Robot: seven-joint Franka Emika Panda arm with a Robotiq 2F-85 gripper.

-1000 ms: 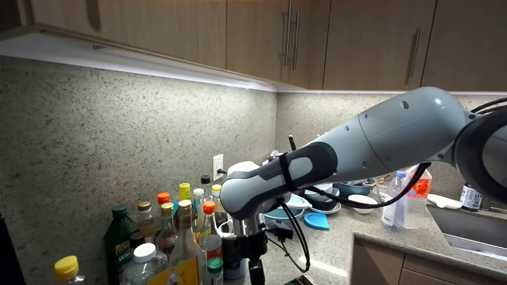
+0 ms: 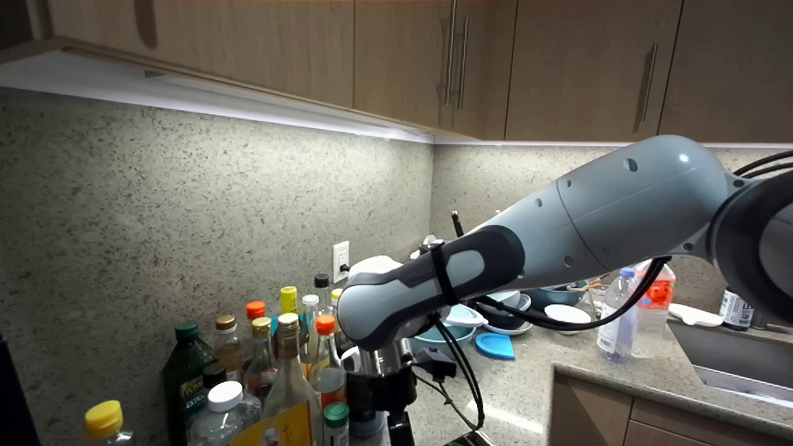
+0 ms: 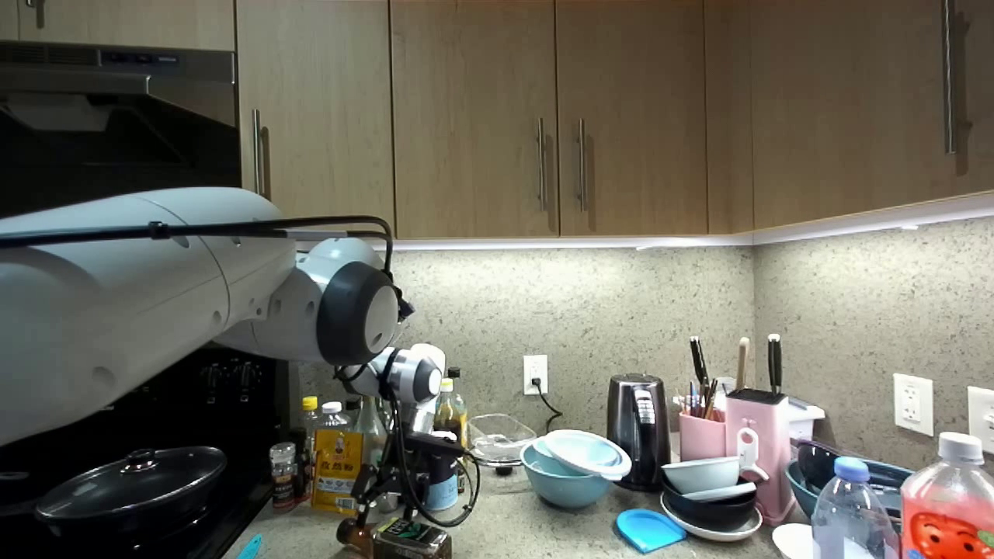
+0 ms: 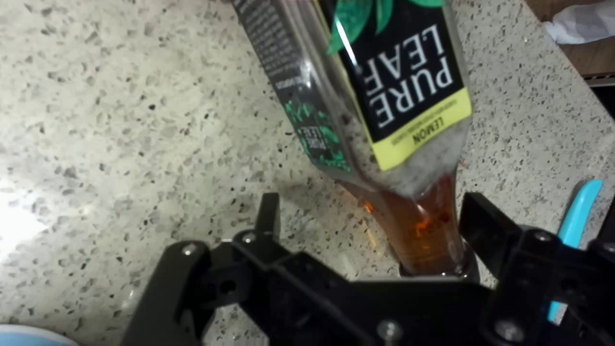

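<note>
A Pure Leaf lemon tea bottle (image 4: 403, 86) appears to lie on its side on the counter, its amber neck toward my gripper in the wrist view. The fingers stand wide apart, with the neck between them. It sits close to the right finger (image 4: 484, 228); a broad gap separates it from the left finger (image 4: 268, 213). Whether the right finger touches it I cannot tell. In exterior view 2, the bottle (image 3: 415, 539) is at the bottom edge beneath the gripper. Exterior view 1 cuts off the fingertips.
Several sauce bottles (image 2: 290, 371) crowd the wall beside the arm. A stove with a lidded pan (image 3: 140, 484) stands to the left in exterior view 2. Blue bowls (image 3: 564, 475) and a kettle (image 3: 639, 428) are to the right. A turquoise object (image 4: 579, 213) lies near the counter edge.
In exterior view 1 the arm's wrist has shifted slightly left, toward the sauce bottles. The bottles by the wall have not moved.
</note>
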